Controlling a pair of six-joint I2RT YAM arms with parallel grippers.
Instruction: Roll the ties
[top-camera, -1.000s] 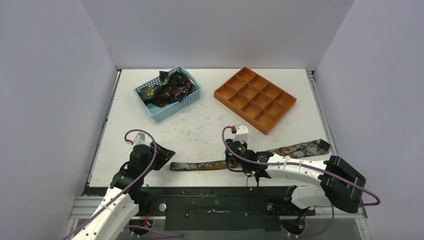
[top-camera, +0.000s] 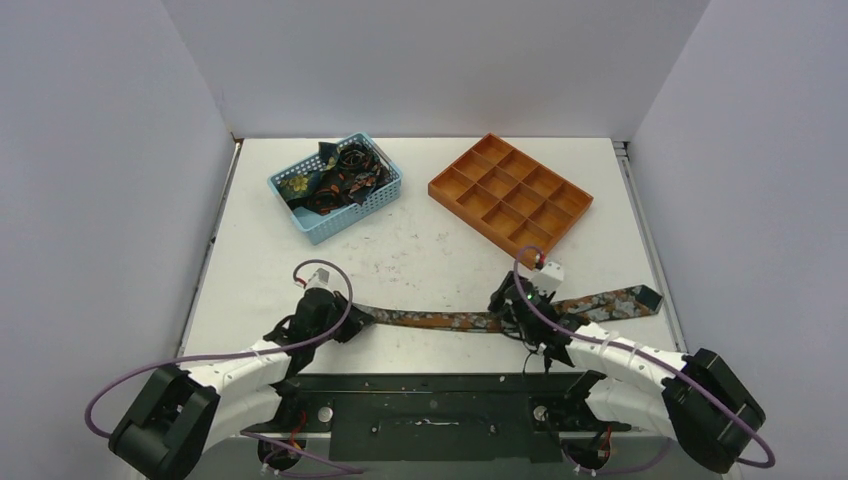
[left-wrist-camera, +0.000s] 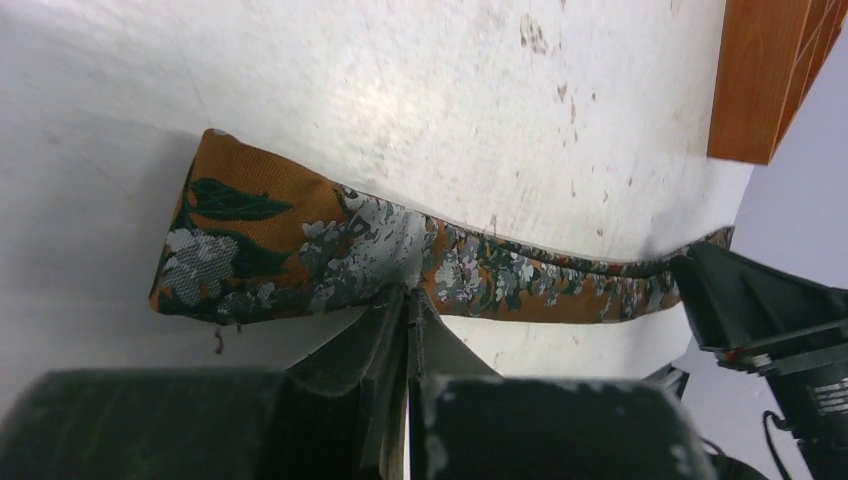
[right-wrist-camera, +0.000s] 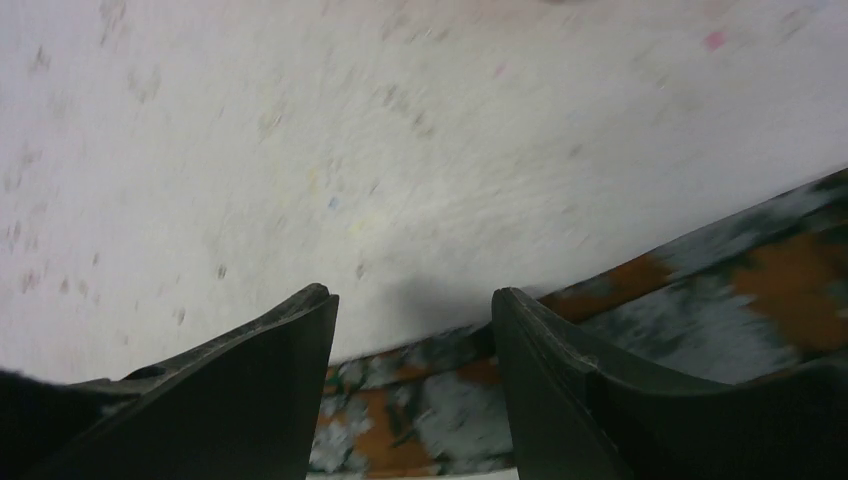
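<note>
A long floral tie in brown, green and grey (top-camera: 430, 319) lies flat across the front of the table, its broad end (top-camera: 620, 302) at the right. My left gripper (top-camera: 352, 318) is at the narrow end; in the left wrist view its fingertips (left-wrist-camera: 390, 305) are shut at the near edge of the tie (left-wrist-camera: 250, 260). My right gripper (top-camera: 512, 308) is over the tie's right half. In the right wrist view its parted fingers (right-wrist-camera: 270, 370) straddle the lower, blurred strip of tie (right-wrist-camera: 690, 320), open.
A blue basket (top-camera: 340, 220) of dark ties stands at the back left, some rolled. A wooden compartment tray (top-camera: 510, 200) sits at the back right. The middle of the table is clear.
My left gripper has moved right onto the tie's end. My right gripper has moved right along the tie. The tie's left part now lies slightly farther back.
</note>
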